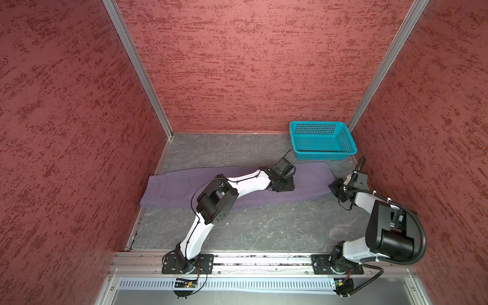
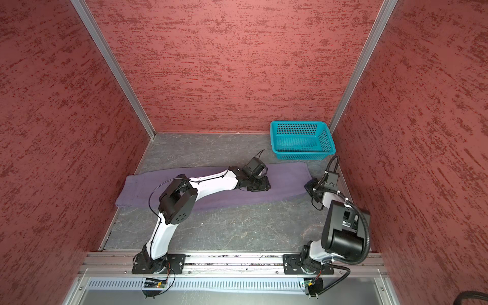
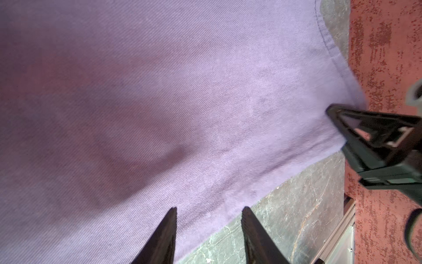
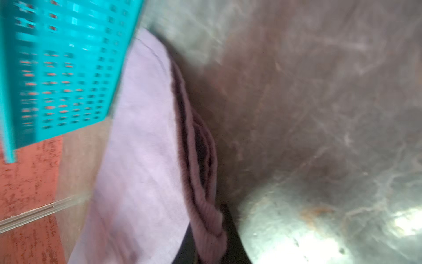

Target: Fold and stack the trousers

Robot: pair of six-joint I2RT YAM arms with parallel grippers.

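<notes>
Purple trousers (image 1: 312, 178) lie stretched lengthwise across the grey table, one long strip from the left side to the right. My right gripper is shut on the near right corner of the cloth; layered hem edges rise bunched into it. In the left wrist view, the right gripper's dark fingers (image 3: 351, 127) hold that corner slightly raised. My left gripper stands open over the right half of the trousers, near their front edge, with nothing gripped between its fingers. The left arm hides part of the cloth in both top views.
A turquoise basket (image 1: 325, 137), empty, stands at the back right, close behind the trousers' right end. Bare grey table (image 1: 274, 223) lies in front of the cloth. Red walls (image 1: 264, 66) enclose the back and sides.
</notes>
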